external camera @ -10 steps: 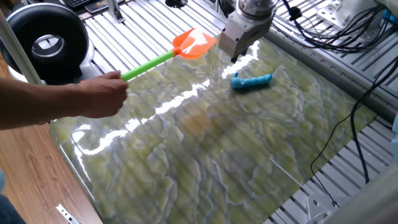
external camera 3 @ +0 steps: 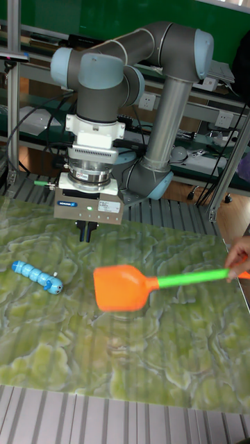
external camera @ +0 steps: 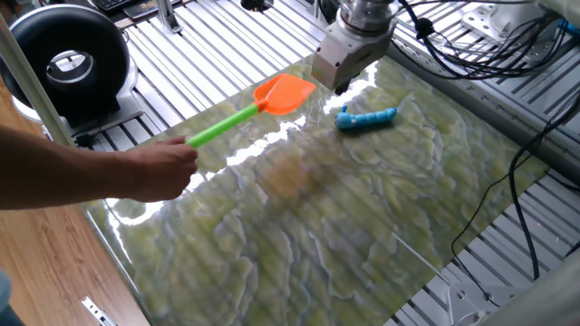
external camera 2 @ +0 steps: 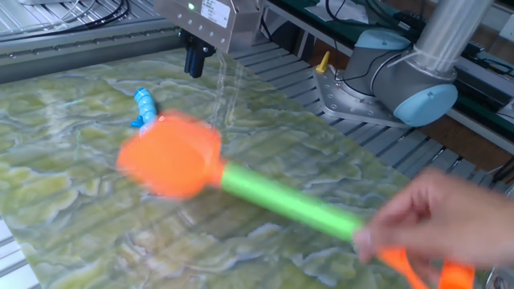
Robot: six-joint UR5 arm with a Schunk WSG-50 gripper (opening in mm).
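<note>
My gripper [external camera 3: 85, 235] hangs above the far part of the green marbled sheet, its short black fingers close together and nothing showing between them. A person's hand [external camera: 163, 169] holds a toy shovel with an orange blade [external camera: 284, 94] and a green handle [external camera: 224, 125] over the sheet. In exterior view 2 the orange blade [external camera 2: 170, 156] is blurred, in front of and below my gripper [external camera 2: 195, 74]. A blue segmented caterpillar toy [external camera: 366, 119] lies on the sheet. My gripper is above and to one side of this toy [external camera 3: 37, 276], not touching it.
The marbled sheet [external camera: 362, 226] is otherwise mostly bare. Slatted metal tabletop [external camera: 208, 54] surrounds it. A black ring-shaped object [external camera: 68, 63] stands at the left, and loose black cables [external camera: 517, 195] hang along the right.
The person's hand and shovel moved down. My gripper shifted slightly left. The blue toy stayed in place.
</note>
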